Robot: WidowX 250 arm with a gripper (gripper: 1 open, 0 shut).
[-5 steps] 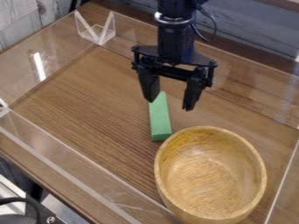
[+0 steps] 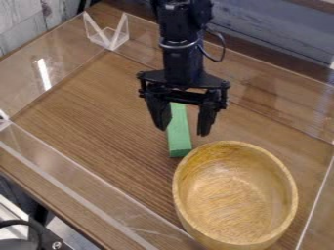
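Observation:
My black gripper (image 2: 185, 121) hangs open over the wooden table, its two fingers spread to either side of a green block (image 2: 179, 142). The block lies lengthwise toward the camera, its upper part partly hidden under the gripper. Just below and to the right of the block sits a large yellow oval bowl (image 2: 235, 225), which looks empty.
The wooden table (image 2: 78, 117) is clear to the left and to the right of the arm. Clear plastic brackets stand at the upper left and left edge. A wall runs along the back, and a dark cable shows at the lower left corner.
The gripper has shifted slightly to the left and turned a little over the green block. The block and bowl look unmoved.

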